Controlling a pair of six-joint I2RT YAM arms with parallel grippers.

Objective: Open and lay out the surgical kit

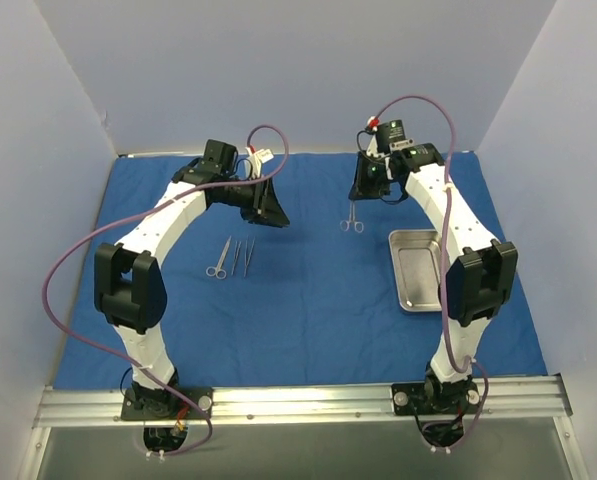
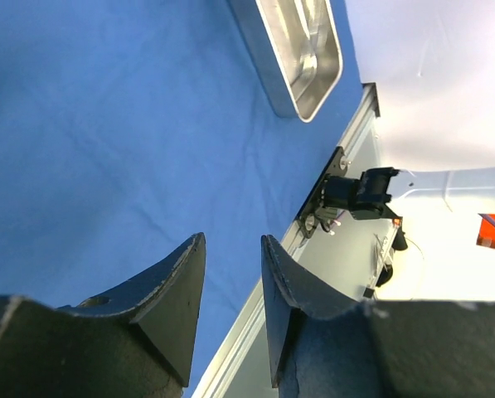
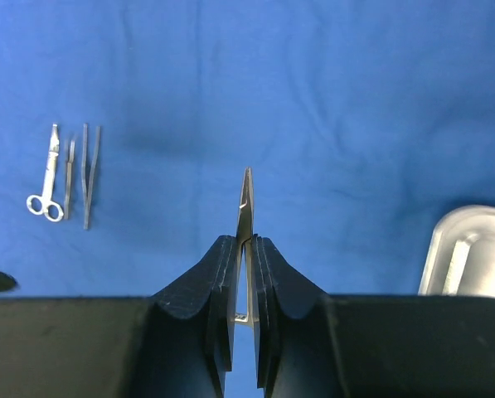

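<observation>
Pinched by its blade end, a pair of steel scissors or a clamp (image 1: 352, 224) hangs from my right gripper (image 1: 354, 196), ring handles toward the front. In the right wrist view the tool's shank (image 3: 245, 206) passes between the fingertips. My left gripper (image 1: 278, 220) is open over the bare middle of the cloth, nothing between its fingers. Another pair of scissors (image 3: 48, 178) lies on the blue cloth at left, beside two thin tweezer-like tools (image 3: 89, 176). The metal tray (image 1: 416, 305) stands on the right, empty.
Blue cloth (image 1: 308, 330) covers the table, with clear room in the middle and front. Grey walls close off the back and sides, and a metal rail (image 1: 298, 392) runs along the front edge.
</observation>
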